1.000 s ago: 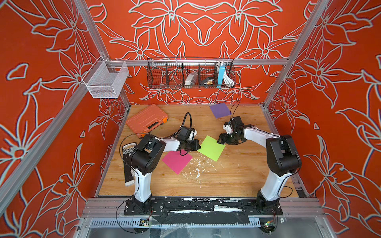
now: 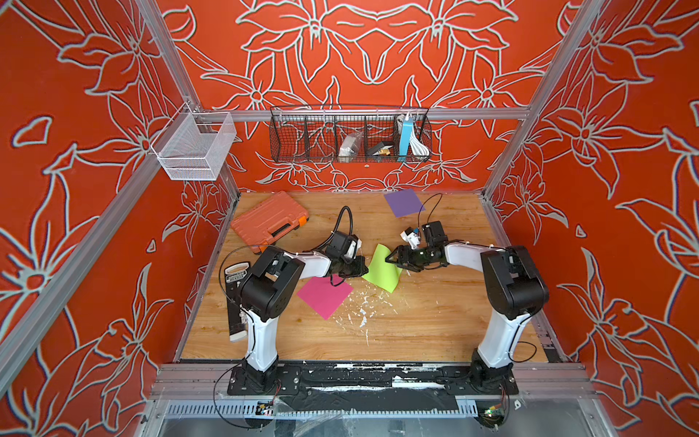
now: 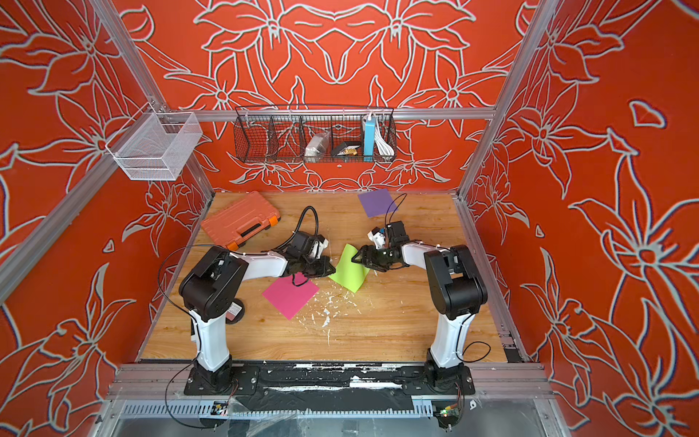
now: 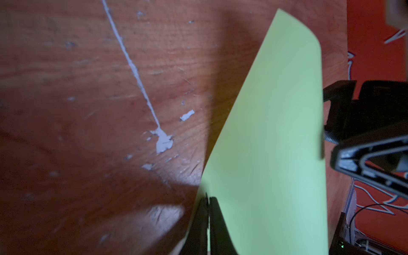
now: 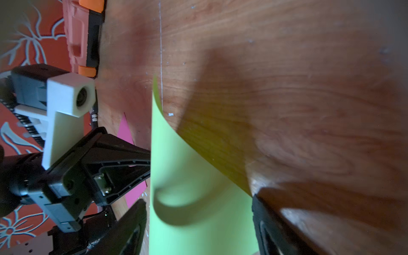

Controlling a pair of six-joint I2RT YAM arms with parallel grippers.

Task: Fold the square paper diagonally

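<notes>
The green paper (image 2: 380, 273) lies between both grippers, bent upward along its side toward my right gripper, with a raised, curling corner in both wrist views. My left gripper is shut, its tips down at the paper's edge on the left of the sheet. My right gripper is part open, its fingers at the bent paper, one touching or very near its edge; whether the sheet is gripped is unclear.
A pink sheet (image 2: 320, 298) lies at front left, a purple sheet (image 2: 404, 202) at the back. An orange case (image 2: 265, 218) sits back left. White flakes litter the front middle; the front right is clear.
My right gripper has moved left onto the green paper, whose near side to it has risen from flat into a curl. The left arm has stayed still.
</notes>
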